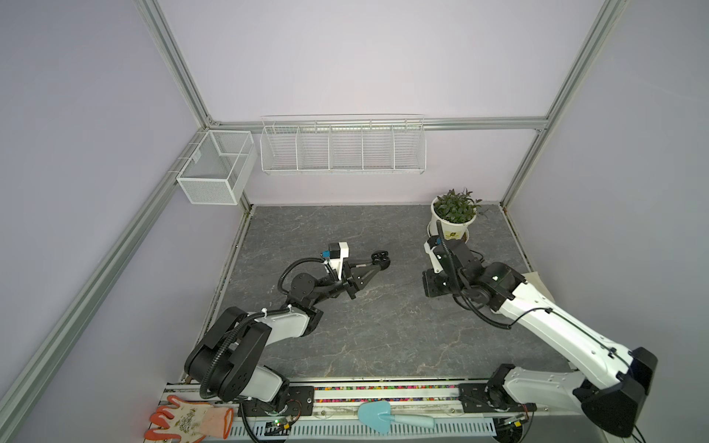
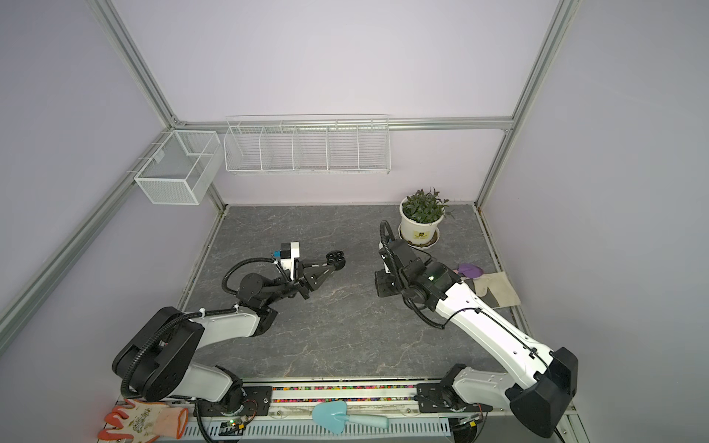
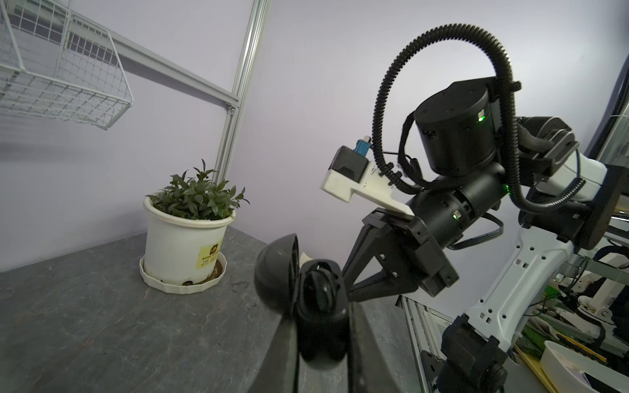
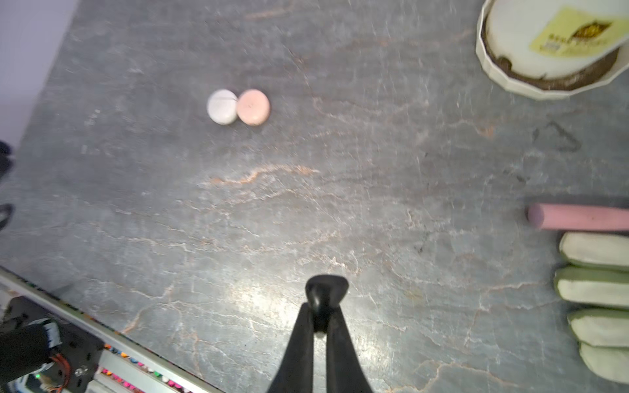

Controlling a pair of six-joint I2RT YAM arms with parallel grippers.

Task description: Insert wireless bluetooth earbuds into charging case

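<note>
My left gripper (image 1: 363,269) is shut on the black charging case (image 1: 381,260) and holds it above the table at centre-left. In the left wrist view the case (image 3: 321,314) has its lid (image 3: 275,273) raised, and a glossy black inside shows. My right gripper, to the right of the case in the top views and pointing down, is shut on a small black earbud (image 4: 325,288) at its fingertips.
A potted plant (image 2: 419,229) stands at back right. Small white and pink discs (image 4: 253,106) lie on the table (image 4: 393,163); a pink stick (image 4: 570,216) and green-white objects (image 4: 596,285) lie at right. Wire baskets (image 1: 343,147) hang behind.
</note>
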